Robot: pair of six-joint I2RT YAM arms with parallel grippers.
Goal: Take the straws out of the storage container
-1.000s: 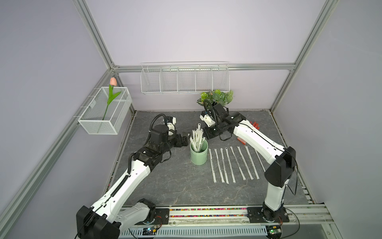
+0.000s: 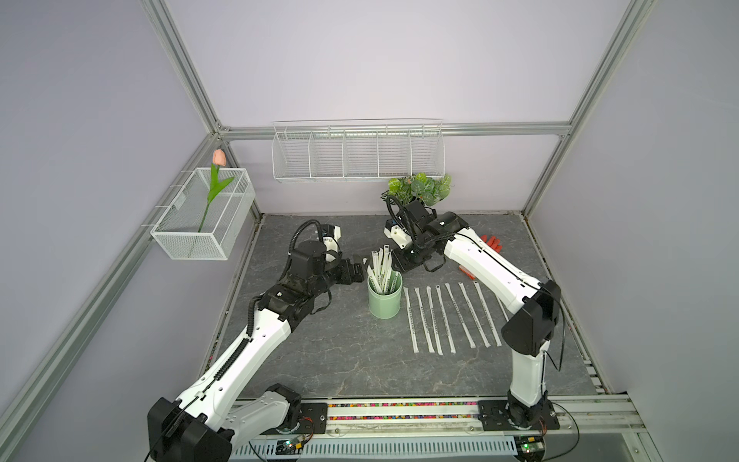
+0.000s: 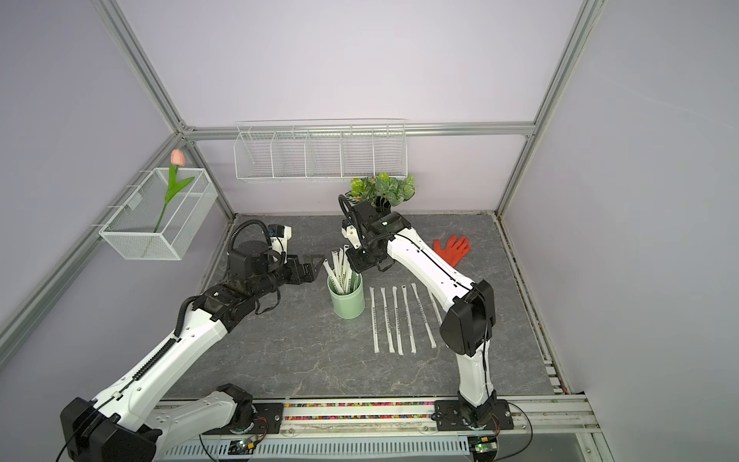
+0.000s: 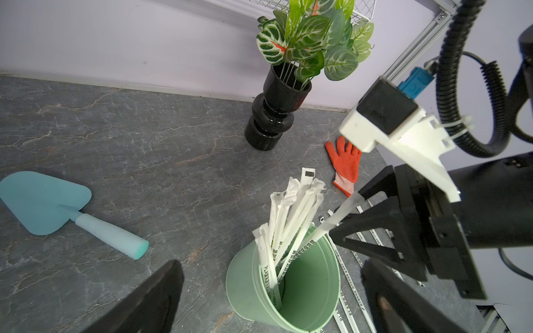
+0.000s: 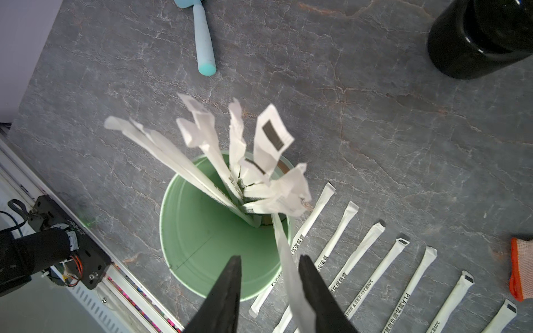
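The green container [image 2: 384, 306] holds a bunch of wrapped straws [image 4: 284, 216], leaning outward over its rim. My right gripper is over the container, its fingers open around one tilted straw that leans up between them; in the right wrist view that straw runs between the blurred fingertips. My left gripper [image 2: 360, 272] is open to the left of the container, with nothing between its fingers. Several straws [image 2: 449, 323] lie side by side on the grey table to the right of the container.
A plant in a black pot [image 4: 263, 125] stands at the back. A blue trowel [image 4: 111, 236] lies back left, a red glove [image 3: 451, 250] back right. Wire baskets [image 2: 358, 154] hang on the back and left walls. The front-left table is clear.
My right gripper and arm have shifted slightly down toward the straws in the container. The left arm has not moved.
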